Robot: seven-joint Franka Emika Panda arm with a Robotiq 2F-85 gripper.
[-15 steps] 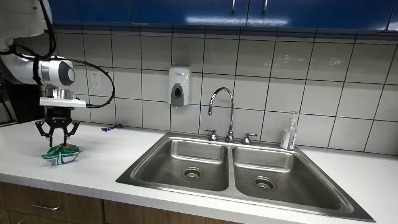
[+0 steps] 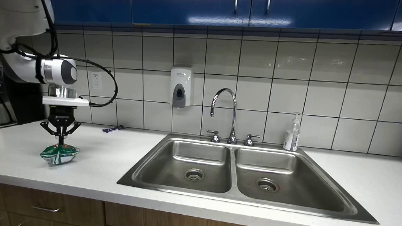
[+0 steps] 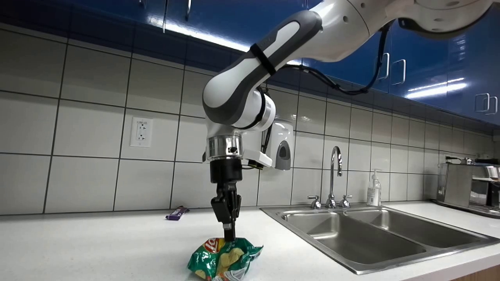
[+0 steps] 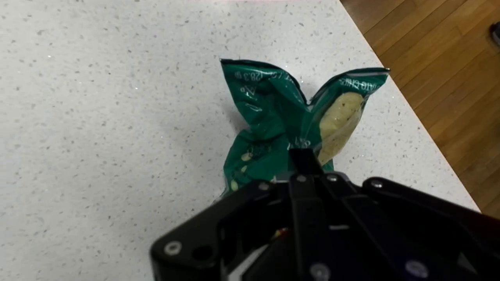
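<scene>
A green chip bag [image 2: 59,155] lies crumpled on the left part of the white counter. My gripper [image 2: 61,142] points straight down over it, its fingers closed together at the top of the bag. In exterior view 2 the fingertips meet the bag [image 3: 204,261] near its red and yellow logo. The wrist view shows the bag's film [image 4: 274,112] gathered into a fold that runs to the fingertips, with two corners flaring up on either side. The thin pinch itself is partly hidden by the dark fingers.
A double steel sink [image 2: 232,169] with a faucet [image 2: 232,124] is set in the counter to the right. A small purple packet [image 2: 113,128] lies by the tiled wall. A soap bottle [image 2: 292,135] stands behind the sink. Counter between bag and sink is clear.
The fingers were apart over the bag a second ago and have now closed together. The bag has shifted slightly to the left and looks more bunched.
</scene>
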